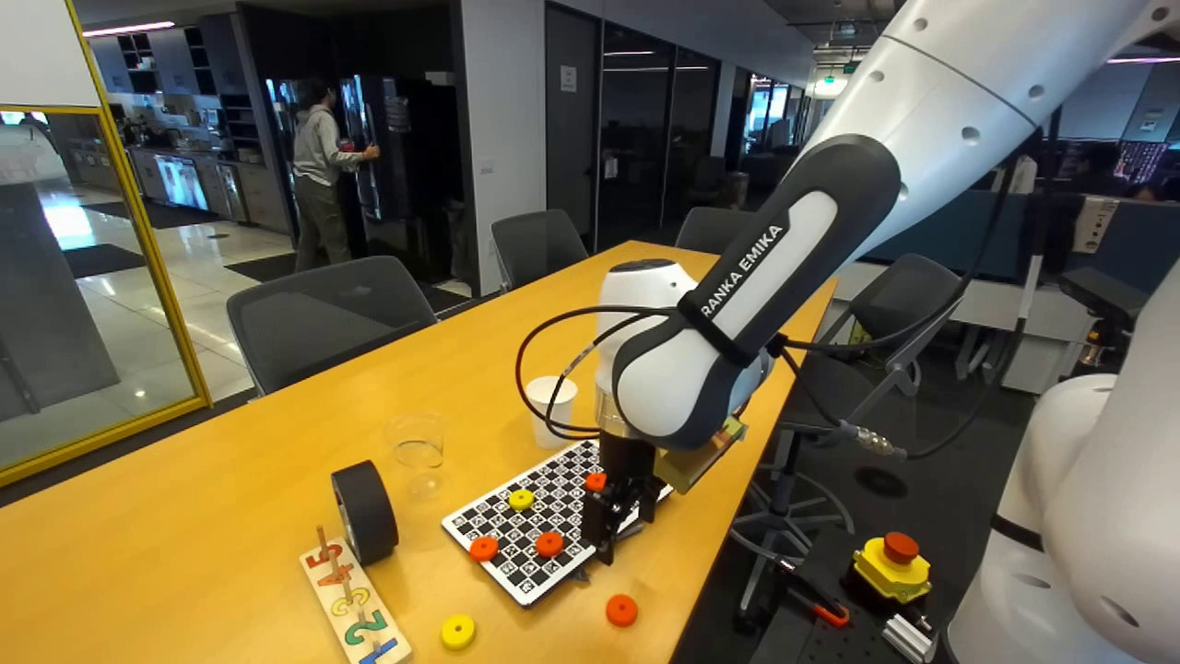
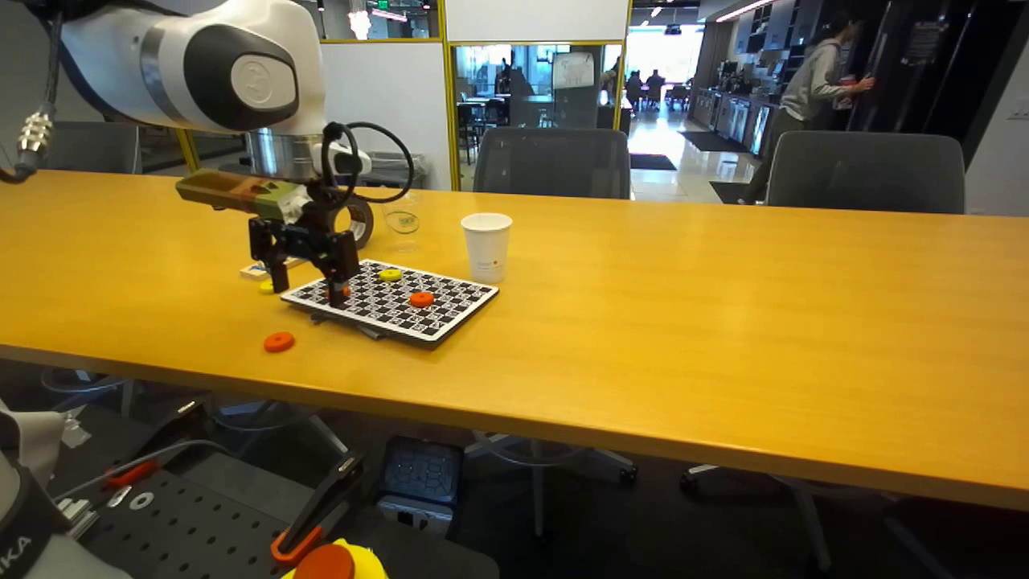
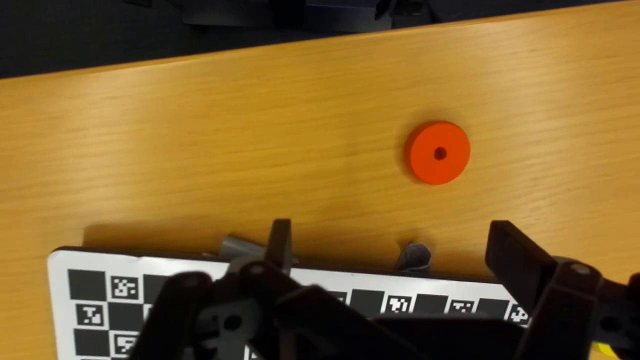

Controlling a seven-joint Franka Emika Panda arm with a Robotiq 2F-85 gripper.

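Over the near edge of a black-and-white checkered board (image 1: pixel 525 570) hangs my gripper, its fingers wide apart with nothing between them. An orange ring (image 3: pixel 439 153) lies on bare table beyond the fingertips in the wrist view. On the board rest an orange ring (image 1: pixel 549 543), a second one (image 1: pixel 483 549) near the left edge, another partly behind the gripper (image 1: pixel 596 482), and a yellow ring (image 1: pixel 521 500). A second yellow ring (image 1: pixel 458 632) is on the table by the numbered wooden board (image 1: pixel 354 609), which carries thin pegs.
A white paper cup (image 2: pixel 487 246) stands right by the board's far side. Nearby are a clear glass (image 1: pixel 418 454) and a black tape roll (image 1: pixel 365 511). The table edge (image 3: pixel 240 54) runs close in front of the loose orange ring. Much of the table (image 2: pixel 723 318) is clear.
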